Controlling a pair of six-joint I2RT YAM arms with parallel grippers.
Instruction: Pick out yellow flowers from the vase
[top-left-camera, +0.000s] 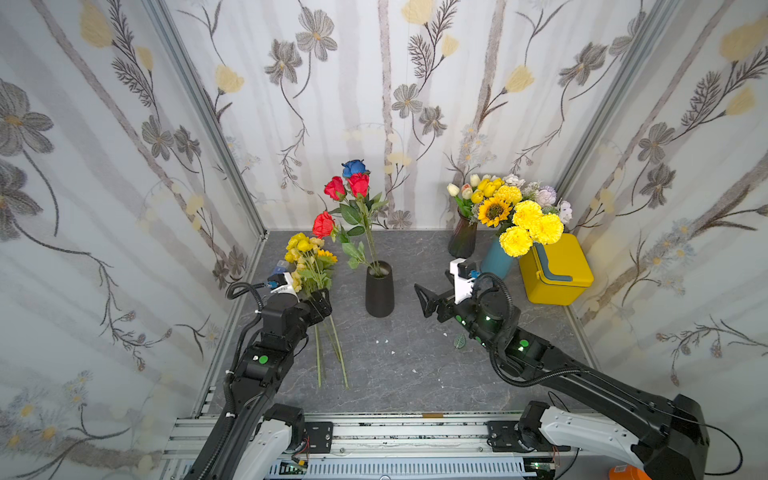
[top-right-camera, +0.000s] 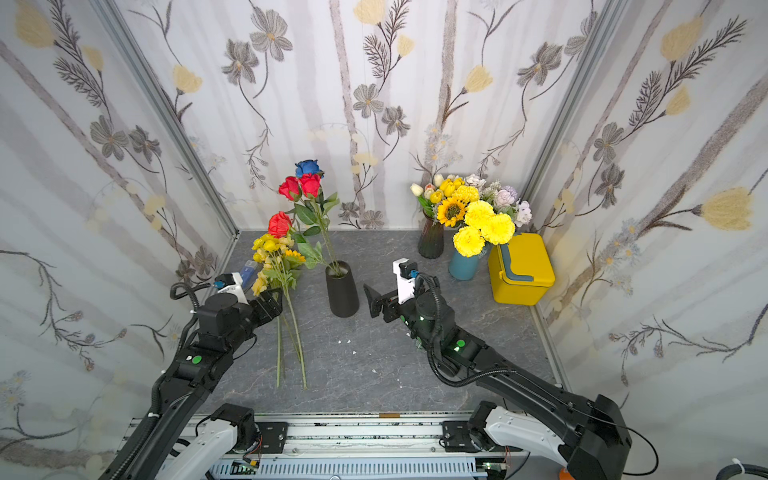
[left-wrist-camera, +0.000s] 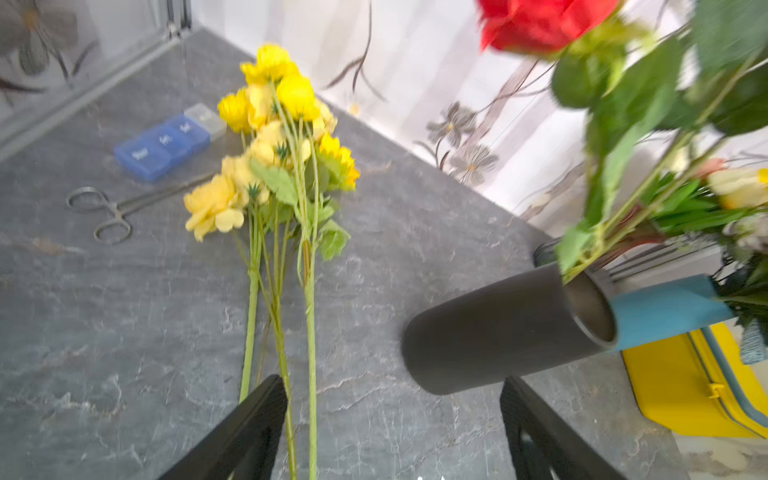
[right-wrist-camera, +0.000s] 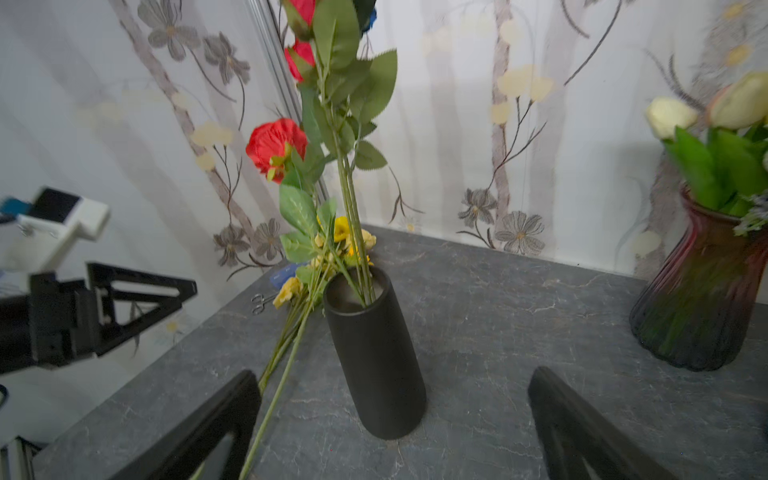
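A bunch of yellow flowers (left-wrist-camera: 288, 120) lies on the table at the left, blooms toward the back wall and long bare stems (top-left-camera: 336, 352) toward the front. Beside it the black vase (top-left-camera: 380, 292) stands upright, holding red roses (top-left-camera: 358, 185) and a blue rose (top-left-camera: 353, 167); no yellow bloom shows in it. My left gripper is open above the table by the stems, its fingers apart and holding nothing. Right of the black vase, my right gripper (top-left-camera: 428, 302) is open and empty, facing the vase in the right wrist view.
At the back right stand a dark red vase (right-wrist-camera: 700, 280) of tulips, a blue vase (top-right-camera: 464, 266) with yellow flowers and a yellow box (top-left-camera: 556, 272). Scissors (left-wrist-camera: 116, 216) and a blue case (left-wrist-camera: 164, 148) lie left of the bunch. The front middle is mostly clear.
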